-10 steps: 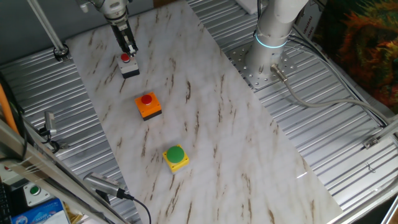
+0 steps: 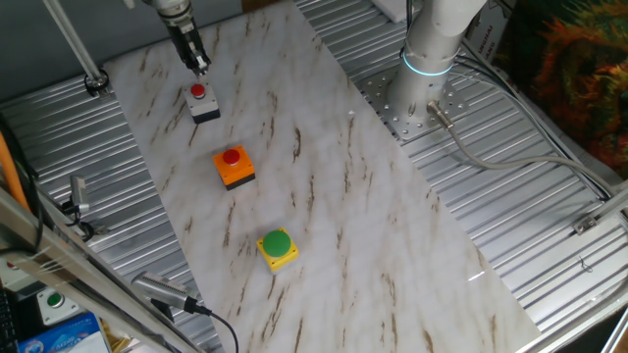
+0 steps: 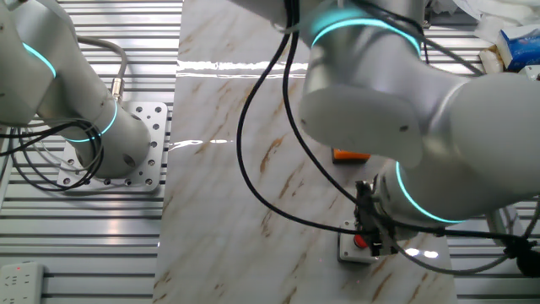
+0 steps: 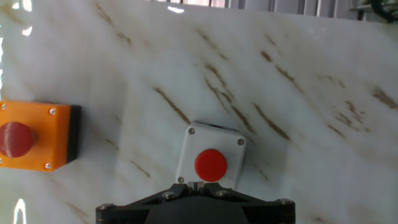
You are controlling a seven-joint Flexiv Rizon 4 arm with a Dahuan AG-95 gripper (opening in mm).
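Note:
A white box with a red button (image 2: 198,90) stands at the far end of the marble-patterned table. Just behind and above it is my gripper (image 2: 202,71), its fingertips close to the button. In the wrist view the gripper is shut with nothing between its fingers, and the red button (image 4: 211,165) lies just ahead of the tips. They look apart from it. The gripper partly covers the white box (image 3: 354,249) in the second exterior view. An orange box with a red button (image 2: 234,167) and a yellow box with a green button (image 2: 278,249) are farther along the table.
The marble-patterned tabletop (image 2: 343,226) is bare to the right of the boxes. My arm's base (image 2: 417,98) stands on the slatted metal frame beside it. A cylindrical device with a cable (image 2: 165,291) is at the near left edge. Black cables (image 3: 253,169) hang from the arm.
My gripper's tips shifted slightly left and back from the white box's button. The boxes have stayed where they were.

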